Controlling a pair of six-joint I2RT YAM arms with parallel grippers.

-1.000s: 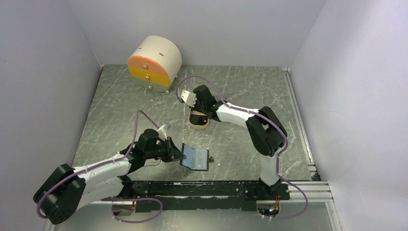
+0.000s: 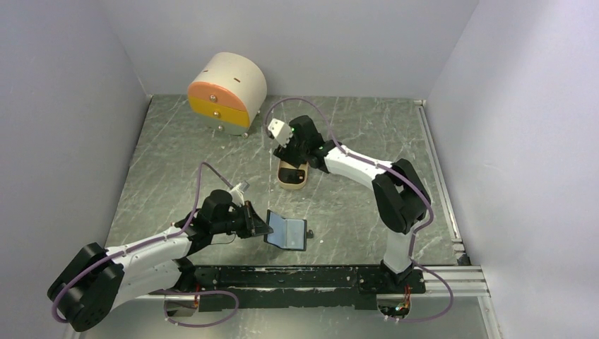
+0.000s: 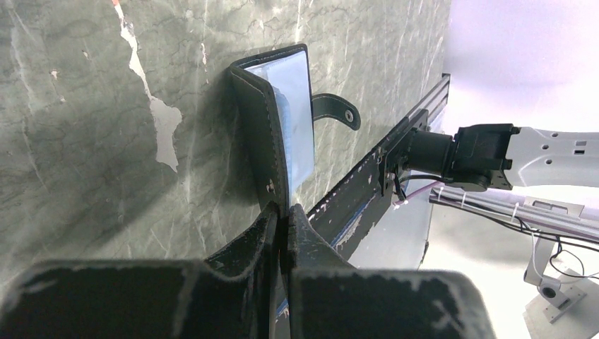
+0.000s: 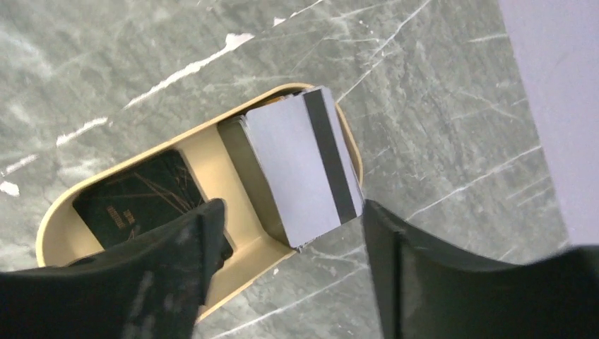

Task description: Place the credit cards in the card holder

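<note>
A dark card holder with pale blue sleeves [image 2: 294, 232] stands part open near the table's front edge. My left gripper is shut on its dark cover [image 3: 263, 134]; a strap with a snap sticks out on the other side. A beige oval box [image 4: 152, 150] lies farther back. In the right wrist view, a pale card with a dark stripe [image 4: 293, 159] tops a stack tilted in the box's end compartment. My right gripper is over the box, its fingers [image 4: 395, 247] apart and nothing between them. From above, the right arm hides the stack.
Another compartment of the box contains a black card-like item [image 4: 138, 198]. A cream cabinet with orange and yellow drawers [image 2: 227, 92] stands at the back left. Bare table [image 2: 374, 127] lies to the right and between the box and the holder.
My right gripper has shifted a little toward the back of the table over the box. The left arm and the card holder look unmoved.
</note>
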